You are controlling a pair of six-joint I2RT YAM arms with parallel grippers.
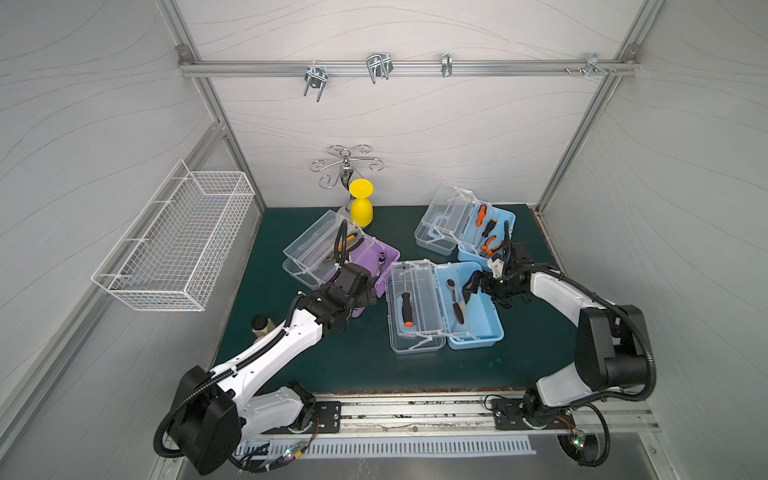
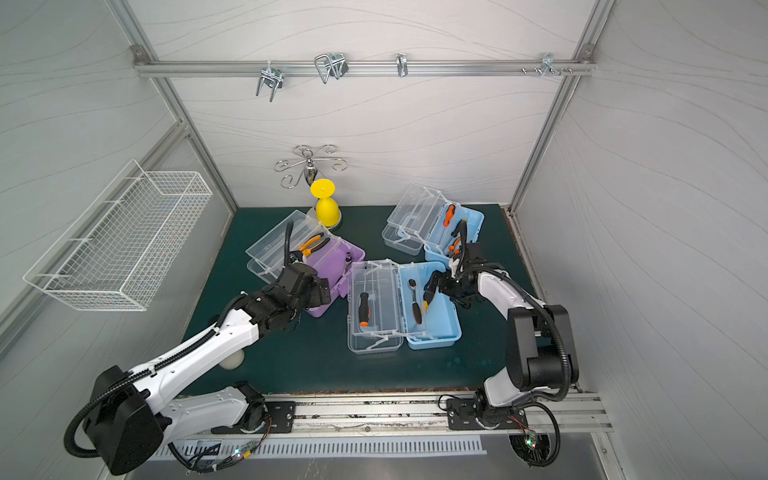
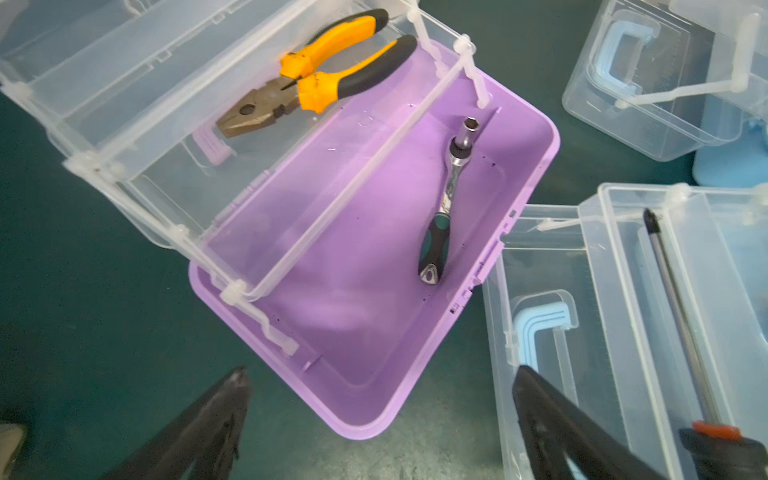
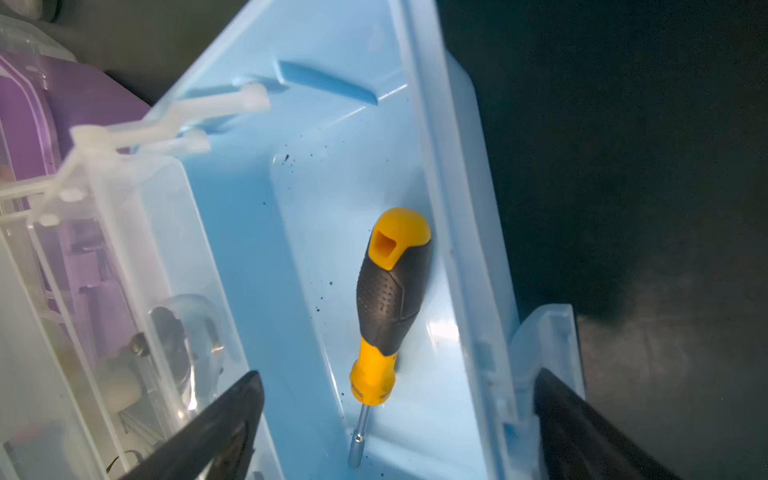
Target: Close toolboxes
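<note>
Three toolboxes stand with lids folded back. The purple toolbox (image 3: 376, 240) holds a ratchet (image 3: 434, 248); pliers (image 3: 336, 72) lie in its clear lid. The front blue toolbox (image 1: 480, 328) has a screwdriver (image 4: 392, 296) in its base and another (image 1: 407, 308) in its lid. The back blue toolbox (image 2: 464, 216) holds orange-handled tools. My left gripper is open over the purple box's near corner, fingers empty. My right gripper is open at the front blue box's outer wall, above the yellow screwdriver, with one finger by the side latch.
A yellow object (image 1: 361, 209) stands at the back, below metal hooks. A white wire basket (image 1: 172, 240) hangs on the left wall. A small pale object (image 2: 232, 360) sits behind the left arm. Green table (image 1: 248, 336) is bare at the front right.
</note>
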